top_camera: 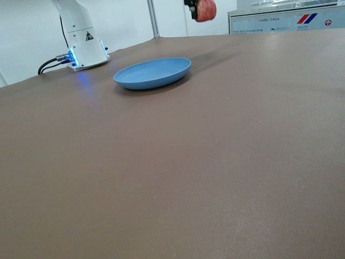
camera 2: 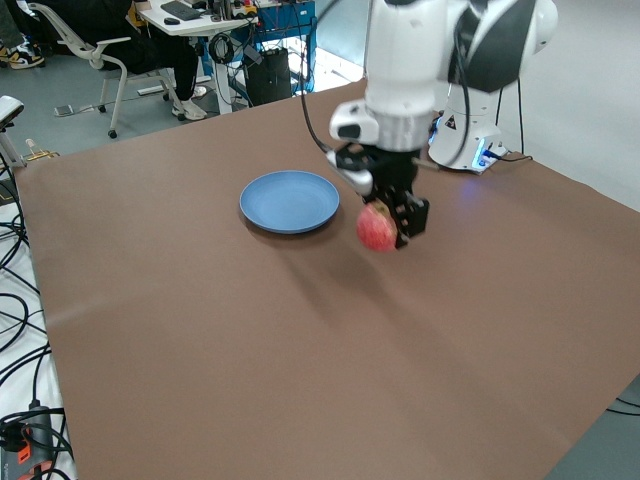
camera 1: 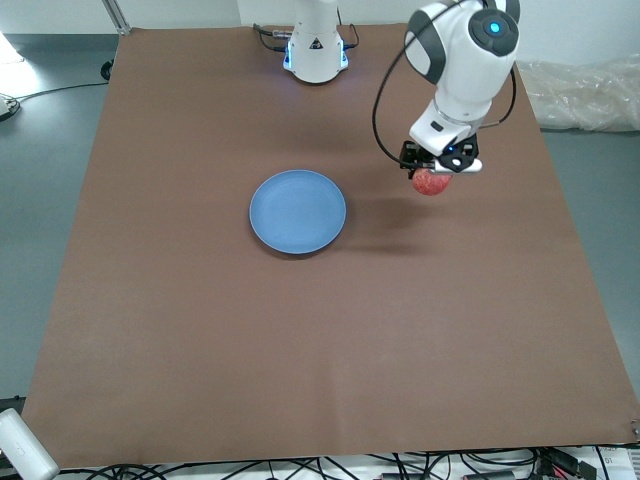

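My black gripper (camera 2: pixel 402 216) is shut on a red apple (camera 2: pixel 376 228), held above the brown table to the right of a blue plate (camera 1: pixel 297 211) in the left view. The apple (camera 1: pixel 432 182) hangs just under the gripper there. In the top view the apple (top_camera: pixel 206 9) is raised well above the table surface, beyond the plate (top_camera: pixel 152 72). The plate lies empty and flat.
The robot's white base (camera 1: pixel 316 50) stands at the back of the table (camera 1: pixel 330 350). Cables run along the front edge. The rest of the tabletop is clear.
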